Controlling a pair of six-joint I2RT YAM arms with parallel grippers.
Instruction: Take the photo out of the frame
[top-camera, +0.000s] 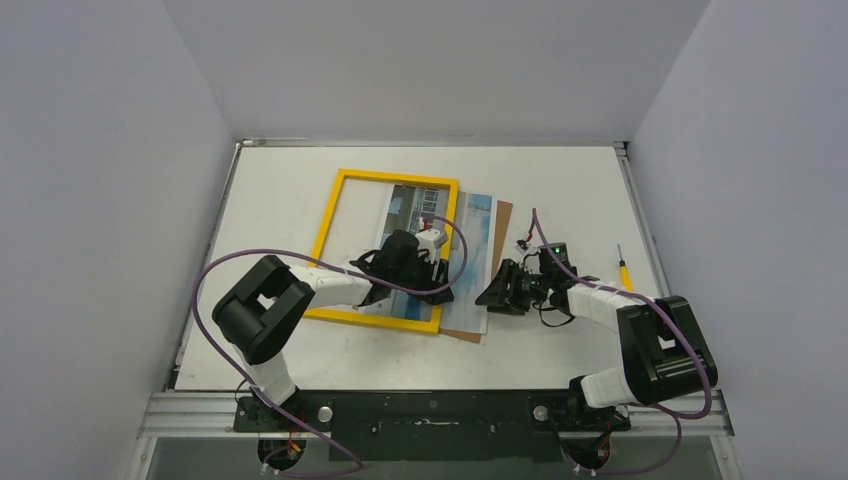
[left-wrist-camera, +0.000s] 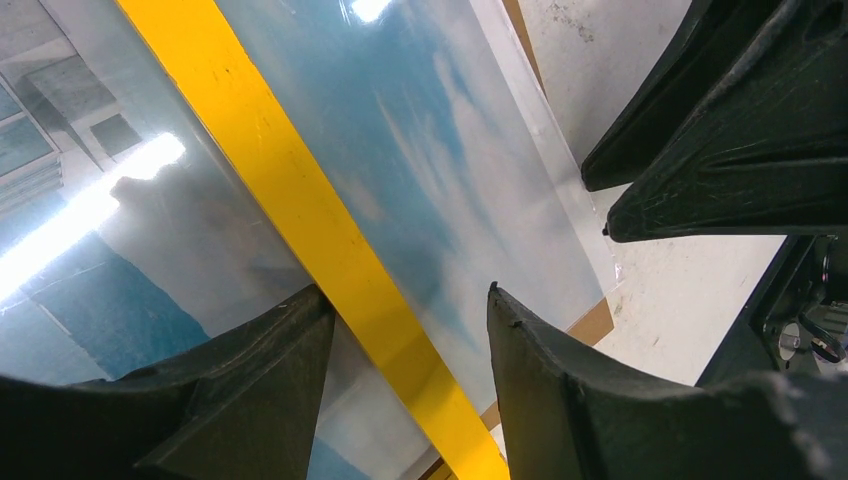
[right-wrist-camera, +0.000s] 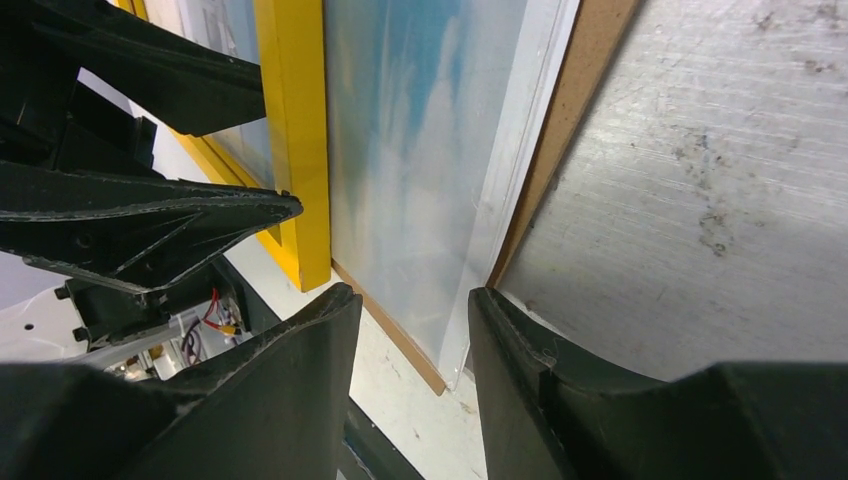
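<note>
The yellow frame (top-camera: 326, 220) lies on the table, and the photo (top-camera: 480, 230) sticks out past its right bar (left-wrist-camera: 300, 210), under what looks like a clear sheet. A brown backing board (right-wrist-camera: 585, 60) shows along the photo's right and lower edges. In the left wrist view my left gripper is part open, its fingers on either side of the yellow bar. My right gripper is at the photo's lower right corner, shut on the photo stack, one finger over the photo and the other at its outer edge.
A yellow-handled screwdriver (top-camera: 625, 276) lies at the table's right edge. The table is bare behind the frame. Both grippers work close together.
</note>
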